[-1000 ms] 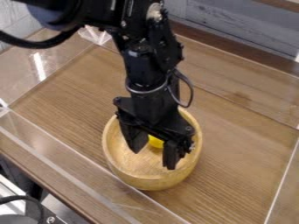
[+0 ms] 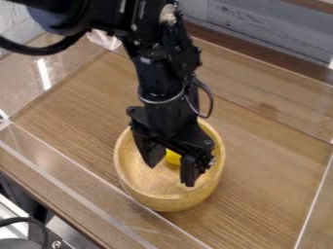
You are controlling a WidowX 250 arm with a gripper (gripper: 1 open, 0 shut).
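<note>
A wooden bowl (image 2: 172, 195) sits near the front edge of the wooden table, with a small yellow object (image 2: 173, 159) inside it. My black gripper (image 2: 170, 167) reaches down into the bowl from above, its two fingers apart, one on each side near the yellow object, which it partly hides. Whether the fingers touch the object I cannot tell.
The bare table (image 2: 267, 131) is clear to the right and left of the bowl. A pale wall or ledge (image 2: 267, 34) runs along the back. A black cable (image 2: 26, 224) shows at the lower left beyond the table's edge.
My gripper has shifted very slightly at the fingertips; otherwise the bowl and yellow object look the same.
</note>
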